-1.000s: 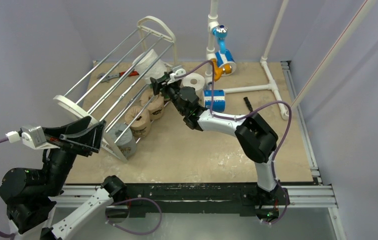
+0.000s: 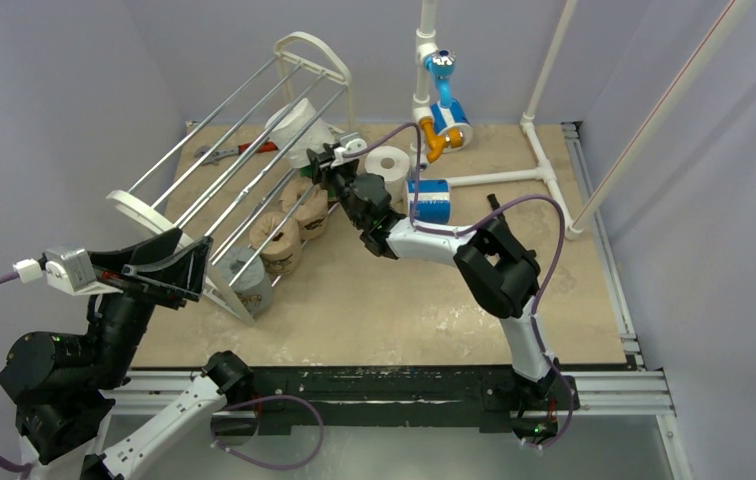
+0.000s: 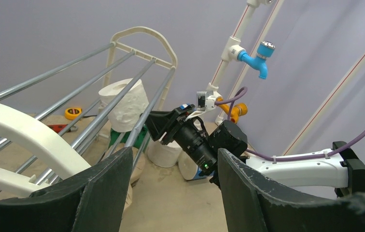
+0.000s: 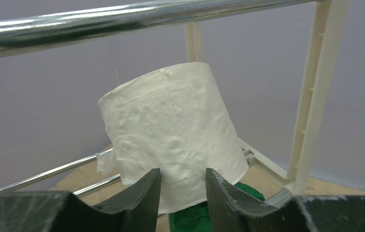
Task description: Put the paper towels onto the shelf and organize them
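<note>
The wire shelf (image 2: 139, 212) with metal bars stands at an angle at the left. Inside it, at its far end, a white paper roll (image 4: 171, 121) leans tilted over something green (image 4: 192, 218). Nearer along the shelf are brown-wrapped rolls (image 2: 275, 243) and a grey-wrapped roll (image 2: 250, 283). My right gripper is partly open at the shelf's right side. Its fingers stand apart in front of the white roll, and whether they touch it cannot be told. By the shelf's near end my left gripper is open and empty.
Right of the shelf stand another white roll (image 2: 387, 165) and a blue-and-white roll (image 2: 430, 202). White pipes with a blue tap (image 2: 441, 66) and an orange tap (image 2: 440, 139) rise behind. A red-handled wrench (image 2: 259, 147) lies behind the shelf. The front table is bare.
Over the last second my right arm's elbow has shifted left, and its gripper has stayed beside the shelf with small movements. The left arm has barely moved, and the rolls look unmoved.
</note>
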